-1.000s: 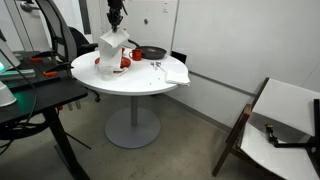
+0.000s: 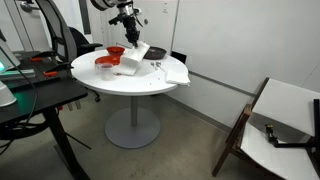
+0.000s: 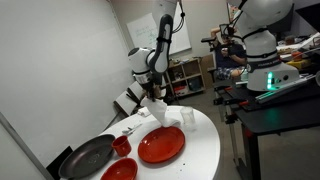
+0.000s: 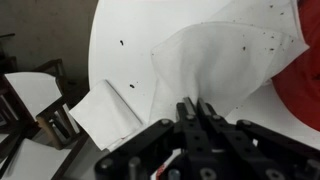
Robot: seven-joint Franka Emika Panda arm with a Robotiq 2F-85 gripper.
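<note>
A white cloth hangs from my gripper, which is shut on it over the round white table. In exterior view 2 the cloth droops below the gripper, close to the tabletop behind a red plate. Seen from the wrist, the cloth spreads out beyond the fingertips and covers part of the table. Its lower edge rests on the table.
A black pan, a red cup, another red plate and a clear cup share the table. A second white cloth lies at the table's right edge. Some bare tabletop shows at the front.
My gripper has moved rightward in exterior view 1 and come lower, carrying the cloth with it. The cloth now hangs at a slant and hides the red cup seen there before.
</note>
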